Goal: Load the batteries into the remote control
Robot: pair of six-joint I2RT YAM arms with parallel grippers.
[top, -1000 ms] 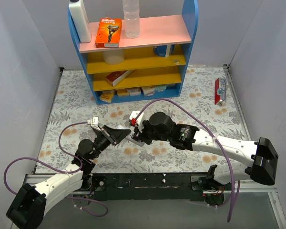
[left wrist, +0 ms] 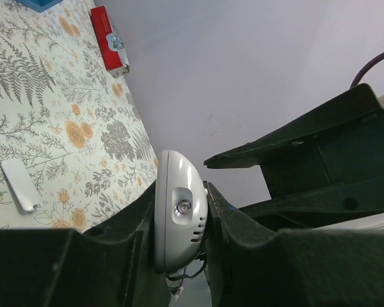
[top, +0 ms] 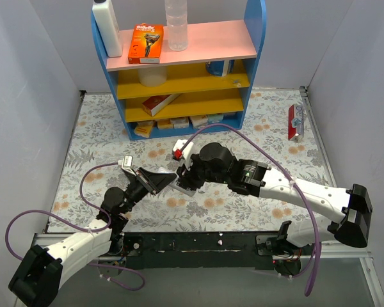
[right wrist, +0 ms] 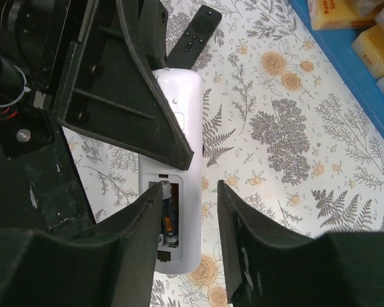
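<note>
A white remote control [right wrist: 191,211] is held by my left gripper, which is shut on its body; one dark finger [right wrist: 128,109] crosses the remote. In the right wrist view its back faces up with the battery compartment uncovered. At least one dark battery [right wrist: 169,214] with a silver end lies inside; the rest of the bay is partly hidden by a right finger. My right gripper is open over the compartment's end of the remote, one finger on each side in that view, with nothing seen gripped. A small white piece, perhaps the cover [left wrist: 20,184], lies on the table.
A black remote [right wrist: 195,37] lies on the patterned table beyond the white one. The blue shelf [top: 179,132] with goods stands at the back. A red box [top: 296,123] is at the right; much of the table is clear.
My right gripper's wrist has shifted slightly toward the shelf, its red cable plug now further back. The left arm looks still.
</note>
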